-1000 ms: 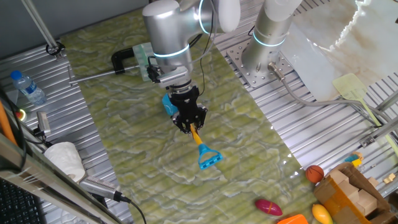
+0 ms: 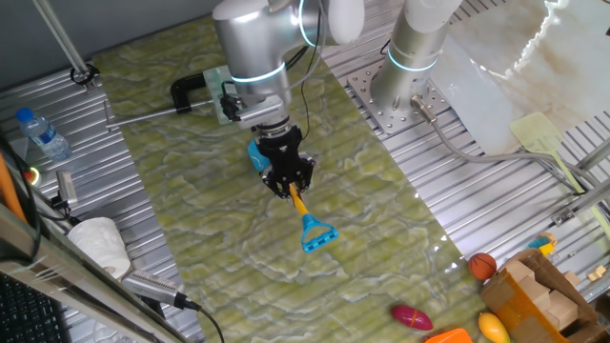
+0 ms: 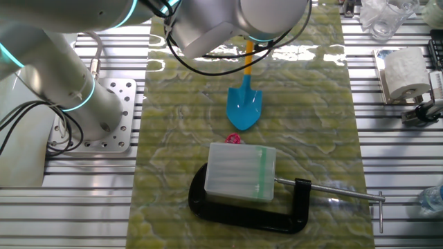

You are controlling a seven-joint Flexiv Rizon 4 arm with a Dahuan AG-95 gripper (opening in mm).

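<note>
A toy shovel with a blue scoop [image 3: 244, 107], a yellow shaft [image 2: 298, 202] and a blue D-shaped handle [image 2: 319, 236] is in my black gripper [image 2: 292, 191]. The fingers appear shut around the yellow shaft, though the fingertips are partly hidden by the gripper body. In exterior view 1 the handle end points toward the front, while the scoop shows behind the gripper. From exterior view 2 the arm covers the gripper, leaving only the scoop and a bit of shaft visible. How high the shovel is above the green mat [image 2: 219, 276] is hard to tell.
A pale box [image 3: 239, 171] lies with a black clamp [image 3: 249, 214] near the scoop, a small pink item [image 3: 233, 138] between. A cardboard box [image 2: 534, 295], a small basketball [image 2: 481, 266] and toy fruit sit front right. The mat's middle is clear.
My gripper and the shovel have shifted slightly together, up and to the left in exterior view 1. Other objects have stayed put.
</note>
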